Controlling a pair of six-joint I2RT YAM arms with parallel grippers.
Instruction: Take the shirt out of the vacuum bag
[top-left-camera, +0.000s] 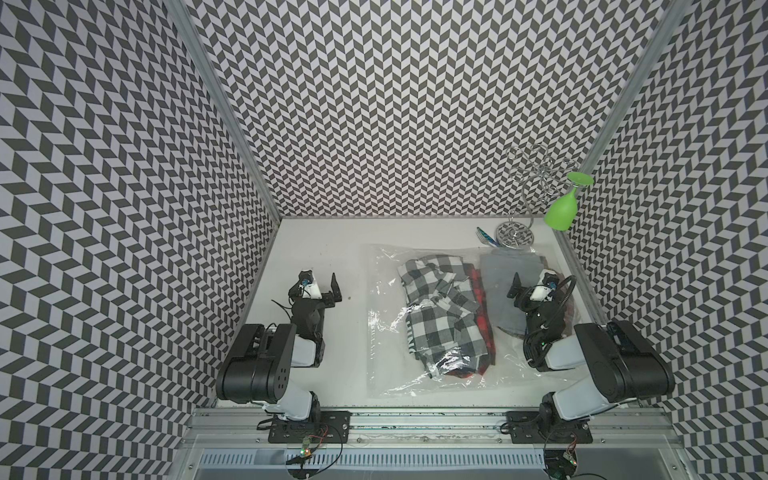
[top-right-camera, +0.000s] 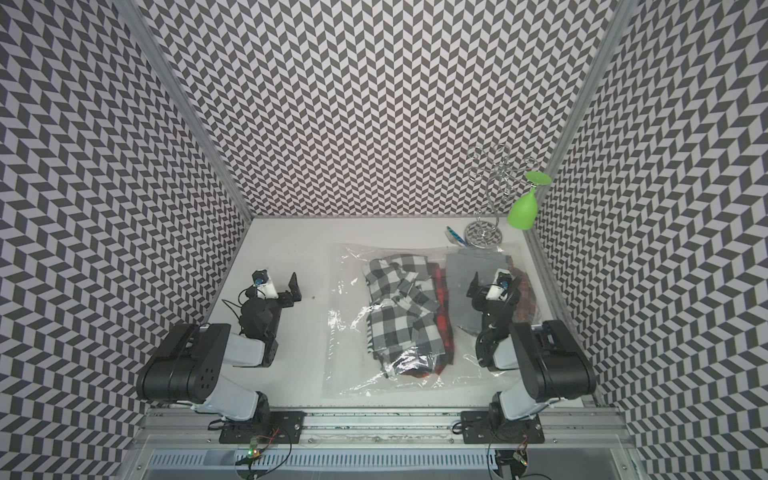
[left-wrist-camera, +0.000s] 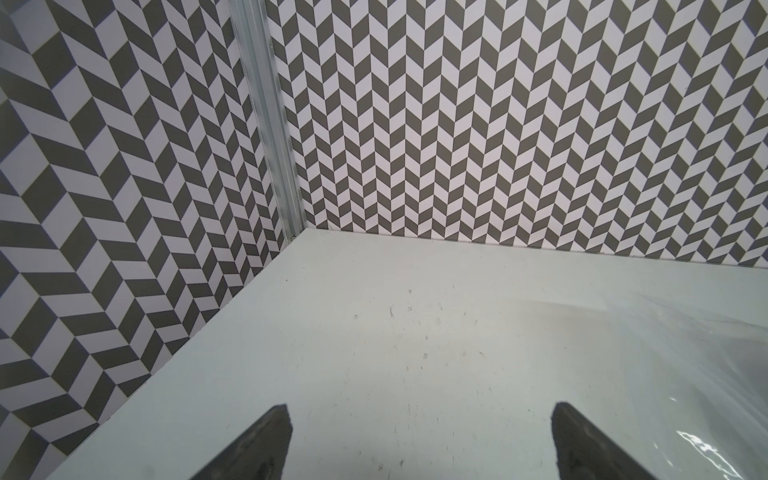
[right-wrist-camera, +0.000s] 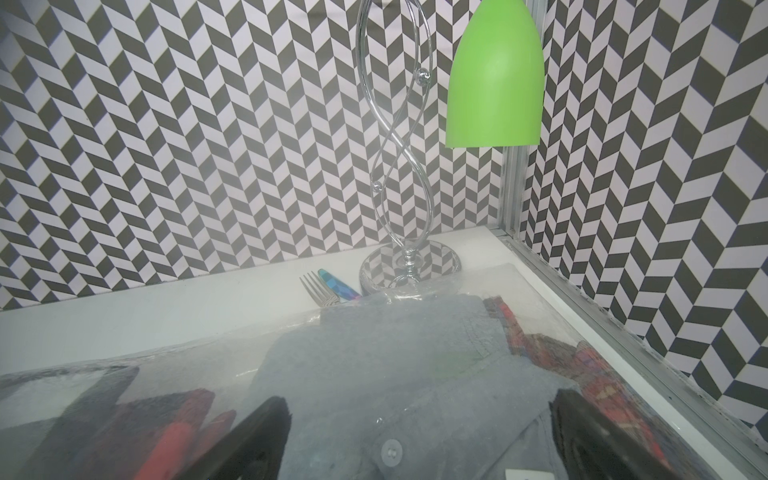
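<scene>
A clear vacuum bag (top-left-camera: 384, 320) lies on the white table, holding a black-and-white checked shirt (top-left-camera: 440, 320) with red plaid cloth (top-left-camera: 484, 320) along its right side, plus grey cloth (right-wrist-camera: 336, 360) with a button and more red plaid at the right. My open left gripper (top-left-camera: 317, 280) hangs over bare table left of the bag, nothing between its fingers. My right gripper (top-left-camera: 532, 280), also open and empty, is over the grey cloth on the bag's right part.
A chrome glass rack (right-wrist-camera: 408, 268) with a green goblet hanging upside down (right-wrist-camera: 493, 80) stands at the back right, a fork (right-wrist-camera: 320, 288) and blue-handled item beside its base. The table's left part (left-wrist-camera: 416, 320) is clear. Patterned walls enclose three sides.
</scene>
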